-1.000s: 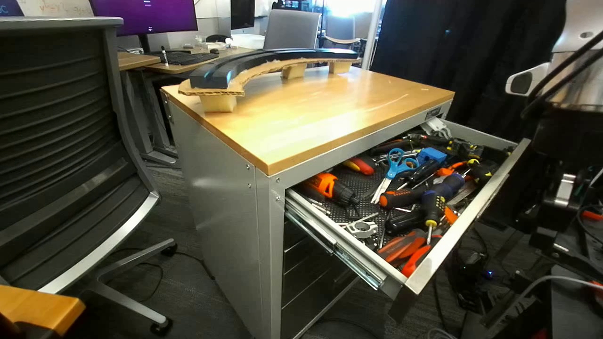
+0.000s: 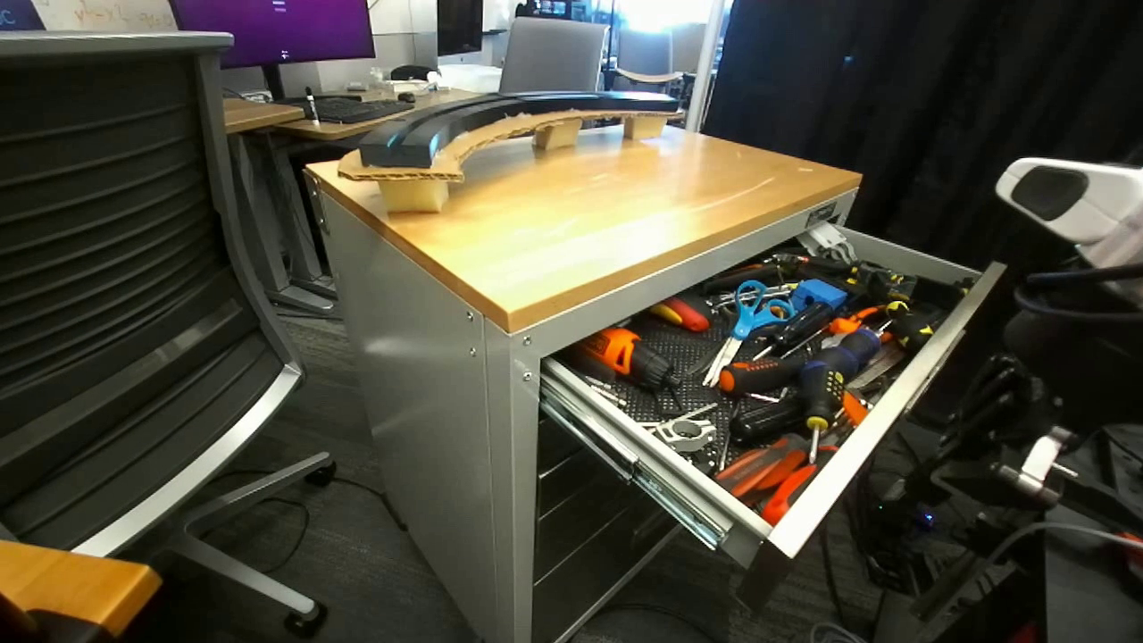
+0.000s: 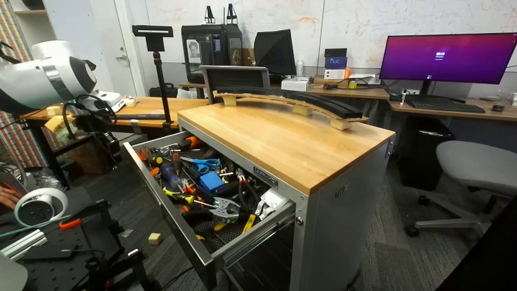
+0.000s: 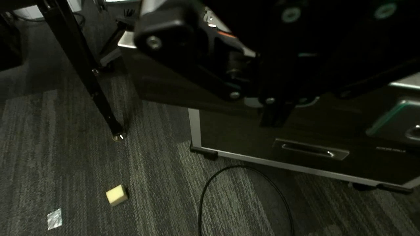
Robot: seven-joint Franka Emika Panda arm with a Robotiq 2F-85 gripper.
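Note:
A grey cabinet with a wooden top has its upper drawer pulled out. Tools crowd the drawer: blue-handled scissors, an orange and black tool, several screwdrivers and pliers. A blue block lies among them. My gripper is shut in the wrist view, its dark fingers together and nothing seen between them. In exterior view 2 the gripper hangs outside the drawer, off its front. The drawer front's outer face is partly hidden behind the gripper in the wrist view.
A curved black piece on cardboard and foam blocks stands on the cabinet top. Below, a lower drawer handle, a black cable and a small yellow block on the carpet are visible. Much of the wooden top is bare.
The arm has turned and shifted in exterior view 1, its gripper tilting and coming left toward the drawer front. The drawer and its tools look unmoved.

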